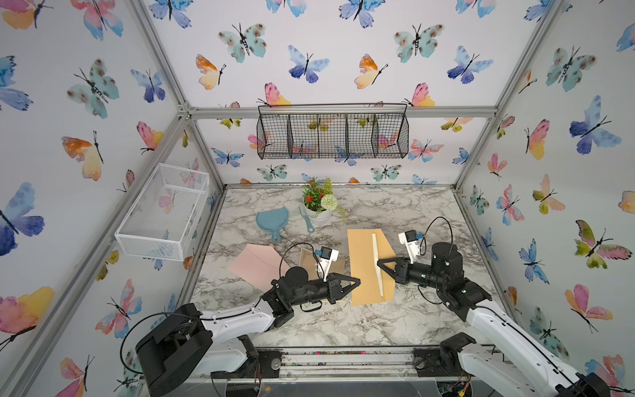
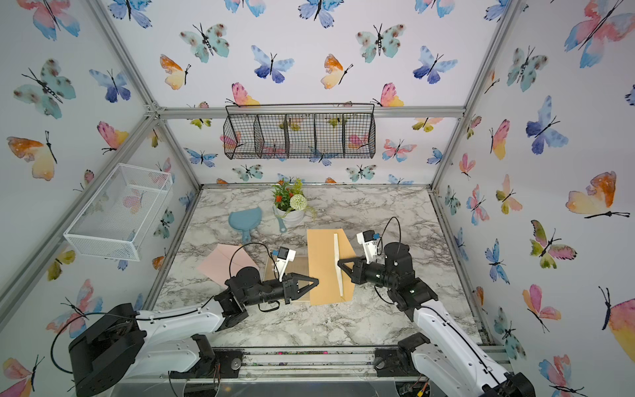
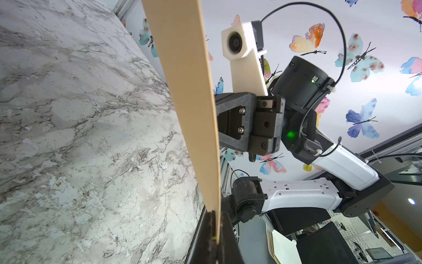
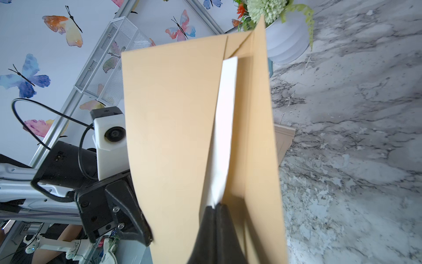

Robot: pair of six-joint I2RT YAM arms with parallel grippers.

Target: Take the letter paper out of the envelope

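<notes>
The tan envelope [image 1: 361,258] stands raised off the table between the arms, its flap side toward my right arm. My left gripper [image 1: 358,282] is shut on the envelope's edge; in the left wrist view, the envelope [image 3: 184,79] runs edge-on down to the fingertips. A strip of white letter paper [image 4: 226,105] shows in the envelope's mouth in the right wrist view, the remainder hidden inside. My right gripper [image 1: 380,263] is shut at that mouth, its tips at the paper's near edge. Whether any paper is pinched between them cannot be made out.
A pink envelope [image 1: 254,263] lies at the left, with a brown sheet [image 1: 307,256] partly under the left arm. Farther back are a blue dustpan [image 1: 271,219], a small brush [image 1: 307,219] and a flower pot [image 1: 320,213]. The table's right back is clear.
</notes>
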